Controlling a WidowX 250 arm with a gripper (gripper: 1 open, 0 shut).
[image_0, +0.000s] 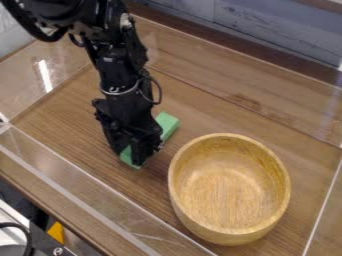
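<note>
My black gripper (131, 144) is low over the wooden table, its fingers around a green object (166, 125) lying left of a tan bowl (229, 188). The fingers hide much of the green object, so I cannot tell whether they grip it.
The bowl takes up the lower right of the table. Bare wood (227, 80) stretches behind and to the right, up to a pale panel at the back. A clear rim runs along the left side.
</note>
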